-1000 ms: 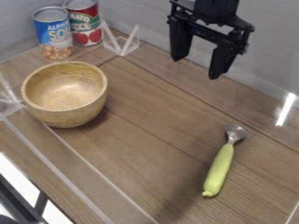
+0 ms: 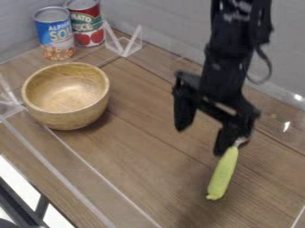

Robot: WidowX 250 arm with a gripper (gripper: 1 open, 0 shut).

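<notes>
My black gripper (image 2: 205,122) hangs over the middle-right of the wooden table, blurred, its two fingers apart with nothing seen between them. Just below its right finger lies a pale green, long object (image 2: 220,176), whose silver upper end is mostly hidden behind the gripper.
A wooden bowl (image 2: 66,100) sits at the left. Two cans, an alphabet soup can (image 2: 56,36) and a tomato can (image 2: 87,20), stand at the back left beside a clear plastic stand. The table's front middle is clear.
The gripper has come down and toward the front, from the back of the table to just above the green object. The objects on the table have not visibly moved.
</notes>
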